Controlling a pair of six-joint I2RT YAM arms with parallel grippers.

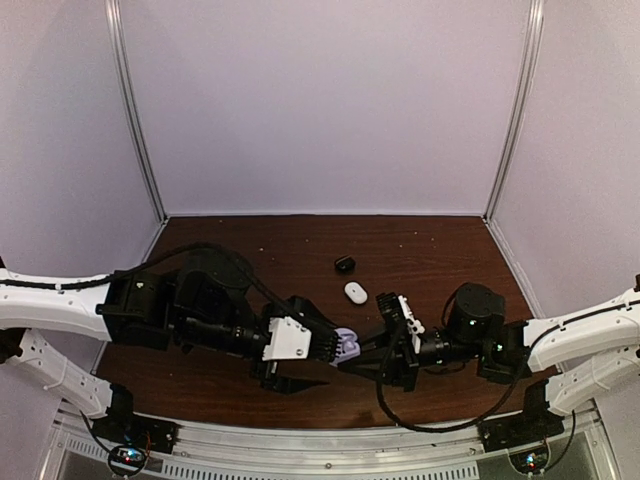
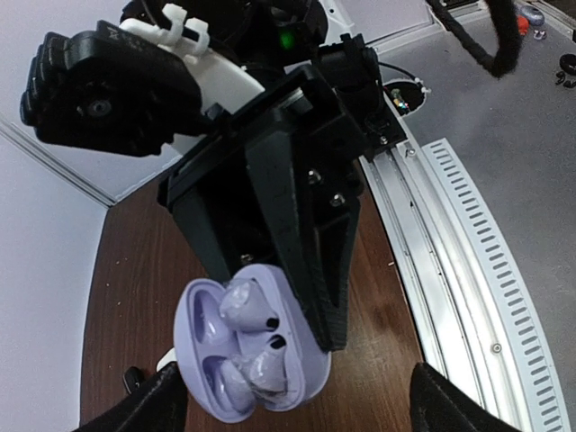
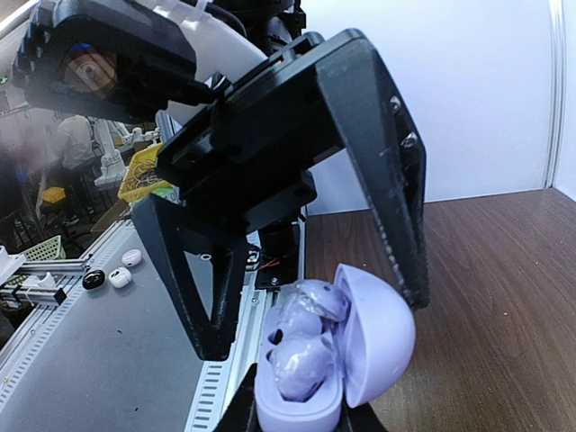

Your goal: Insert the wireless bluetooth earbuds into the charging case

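My right gripper is shut on the lilac charging case [image 3: 300,407], which it holds above the table. Its lid [image 3: 380,335] stands open. Two glossy lilac earbuds, one [image 2: 247,306] beside the other [image 2: 267,367], lie in the case's hollows; whether they are fully down is unclear. In the right wrist view my left gripper is open, its fingers [image 3: 378,171] spread on either side above the case, with a gap to the earbuds. The top view shows the left gripper's body partly covering the case.
A white case [image 1: 355,292] and a small black case [image 1: 344,264] lie on the brown table behind the grippers. The table's back half [image 1: 250,240] is otherwise bare. A metal rail [image 1: 330,440] runs along the front edge.
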